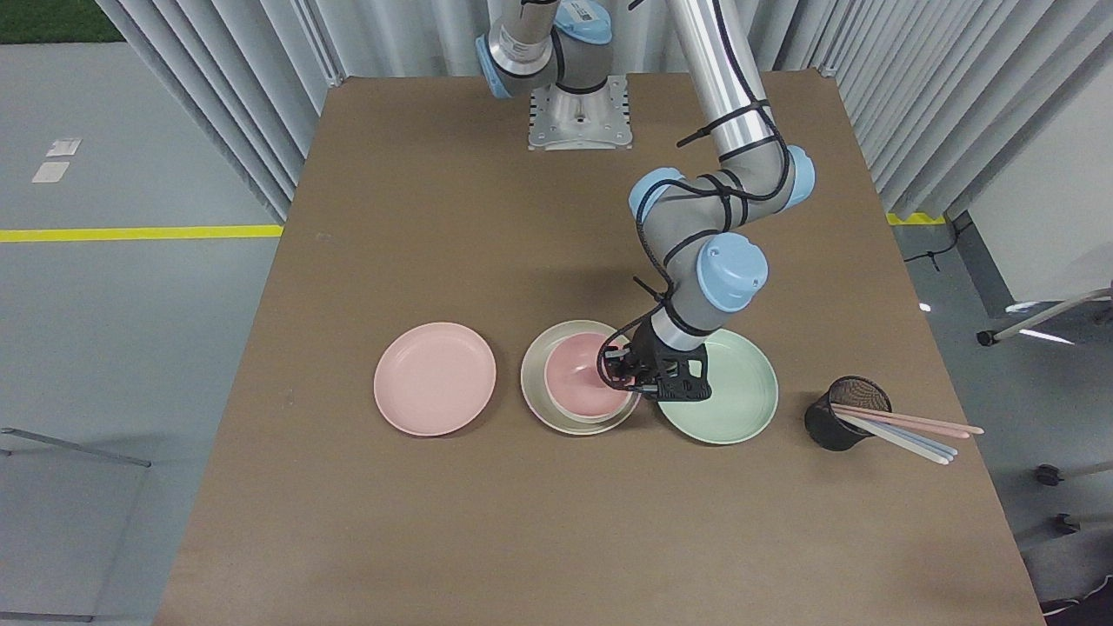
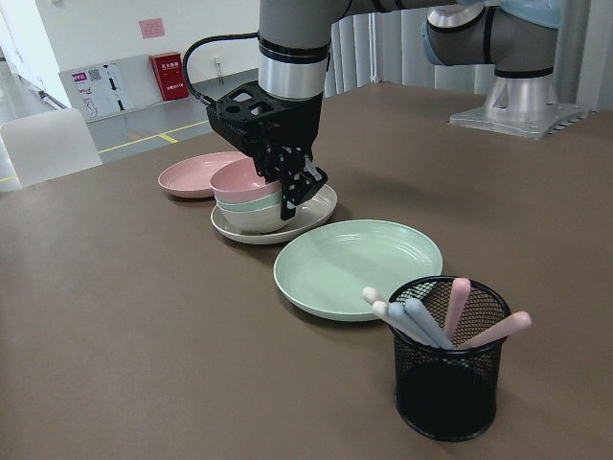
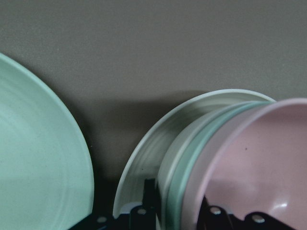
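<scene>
A stack of pink point(image 2: 235, 180), mint and white bowls point(image 2: 247, 222) sits on the grey plate point(image 1: 542, 408) in the middle. The black gripper is over the stack's rim at its right side in the front view, the layered bowl walls between its fingers in the wrist view; whether it grips them firmly is unclear. A pink plate point(image 1: 434, 379) lies left of the stack, a mint plate point(image 1: 727, 406) right of it, both empty.
A black mesh holder point(image 2: 442, 393) with pink, blue and white chopsticks stands beyond the mint plate at the right. The front of the brown table point(image 1: 584, 522) is clear. The arm's base stands at the back.
</scene>
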